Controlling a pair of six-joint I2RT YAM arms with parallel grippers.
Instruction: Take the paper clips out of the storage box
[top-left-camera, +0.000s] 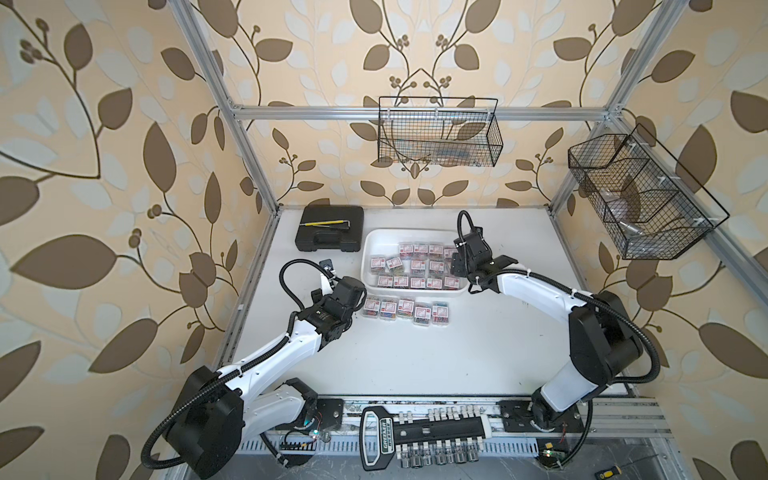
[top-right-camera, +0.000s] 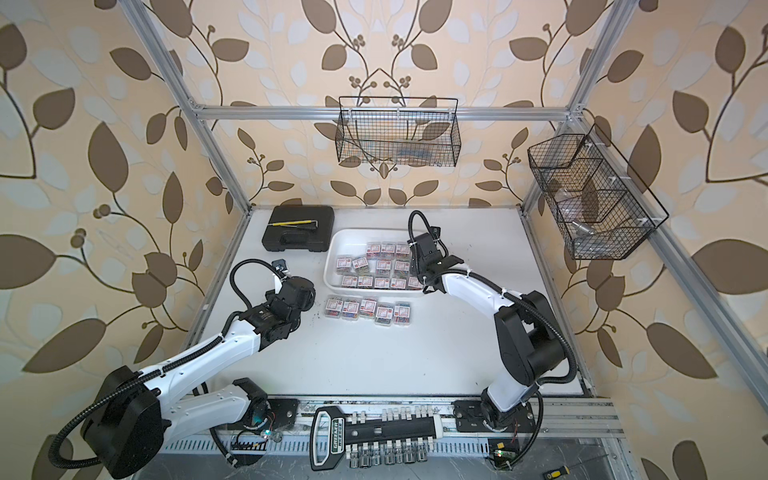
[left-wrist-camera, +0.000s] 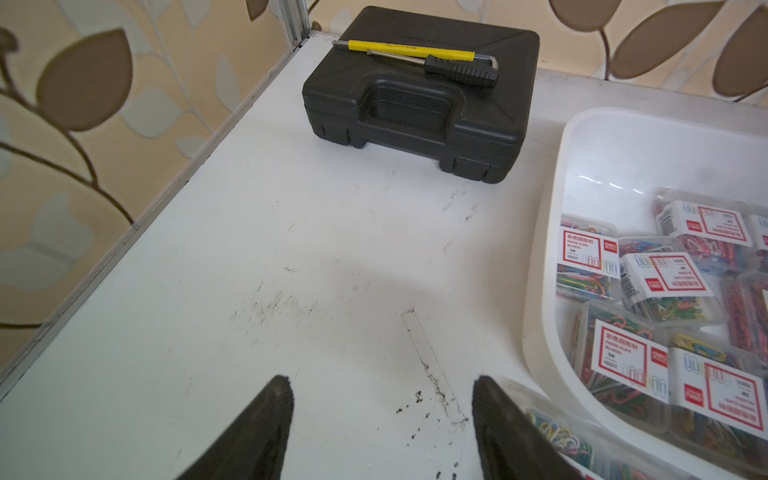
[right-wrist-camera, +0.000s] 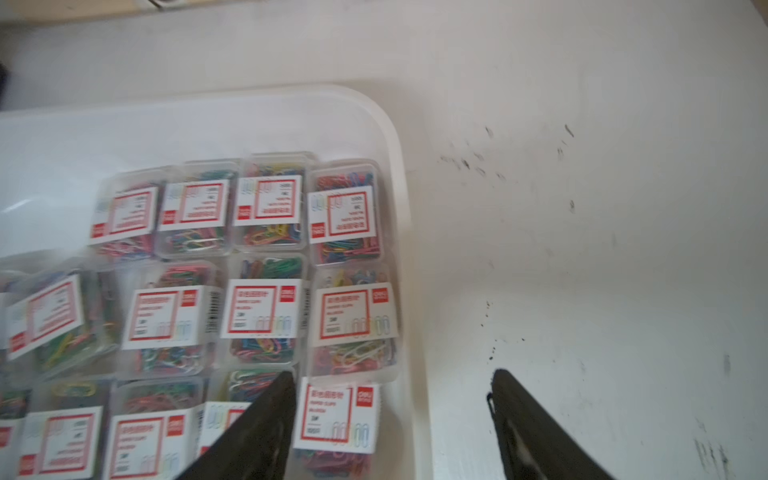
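Note:
A white storage box (top-left-camera: 372, 240) holds several small clear packs of coloured paper clips (right-wrist-camera: 268, 200). In front of it, on the table, lies a row of several more paper clip packs (top-left-camera: 405, 309). My right gripper is open above the box's right edge; its left finger (right-wrist-camera: 268, 436) overlaps the packs in view and its right finger (right-wrist-camera: 520, 432) is over bare table, nothing between them being held. My left gripper is open over bare table left of the box, its right finger (left-wrist-camera: 504, 424) in front of one end of the row.
A black case (left-wrist-camera: 424, 80) with a yellow-sleeved hex key (left-wrist-camera: 412, 51) and a dark-handled tool (left-wrist-camera: 460, 70) on top stands behind, at the left. Wire baskets (top-left-camera: 438, 136) hang on the back and right walls. The table's front middle and right side are clear.

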